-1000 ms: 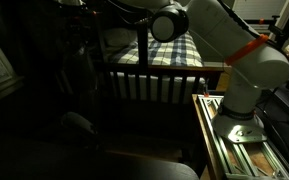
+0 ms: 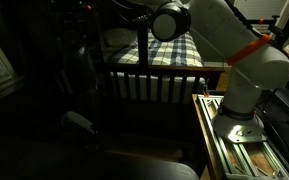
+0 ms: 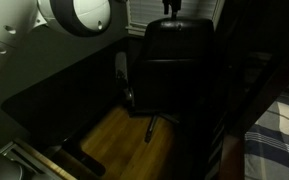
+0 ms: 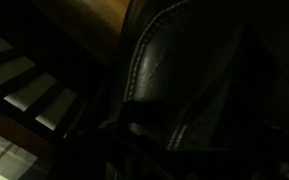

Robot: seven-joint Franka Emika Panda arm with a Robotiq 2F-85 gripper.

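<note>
A black office chair (image 3: 174, 65) with a tall back stands before the window in exterior view 2. My gripper (image 3: 171, 9) is a dark shape at the top of that view, by the upper edge of the chair back. Dark leather (image 4: 169, 70) with pale stitching fills much of the wrist view. My fingers are lost in shadow there, so neither how far they stand apart nor anything between them can be made out. Across exterior view 1, the white arm (image 2: 249, 65) reaches from its base at the right toward the upper left.
A dark slatted rail (image 2: 154, 72) runs in front of a bed with a plaid cover (image 2: 184, 50). Bare wooden floor (image 3: 129, 140) shows beside the chair. The arm's base (image 2: 237, 125) stands on a table edge at the right. Lighting is very dim.
A pale curved shape at the lower left of exterior view 1 looks brighter now. The arm's position has changed little, if at all.
</note>
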